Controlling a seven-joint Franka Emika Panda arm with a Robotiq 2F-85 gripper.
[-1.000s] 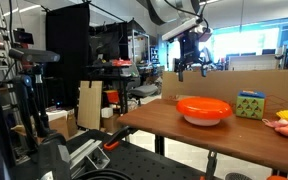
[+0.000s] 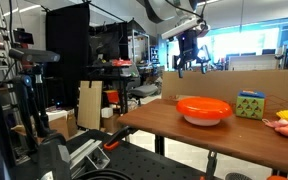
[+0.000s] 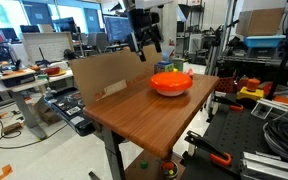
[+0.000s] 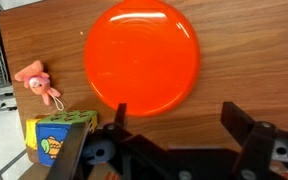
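My gripper hangs above the wooden table with its fingers spread wide and nothing between them. One fingertip (image 4: 118, 113) shows left of the gap in the wrist view. An orange-red round lid or shallow dish (image 4: 142, 55) lies just beyond the fingers there. From the side, the orange piece (image 2: 204, 104) rests on a white bowl (image 2: 206, 121), well below the gripper (image 2: 192, 70) and apart from it. In exterior view 2, the same orange piece (image 3: 171, 79) sits near the table's far end.
A green, blue and yellow box (image 2: 250, 105) and a pink soft toy (image 2: 284, 127) stand beyond the bowl. Bare tabletop (image 3: 139, 112) stretches across the near part of the table. A cardboard-coloured panel (image 3: 99, 80) rises along one side.
The arm has risen slightly over the last second. The orange piece, bowl, box and toy have stayed in place.
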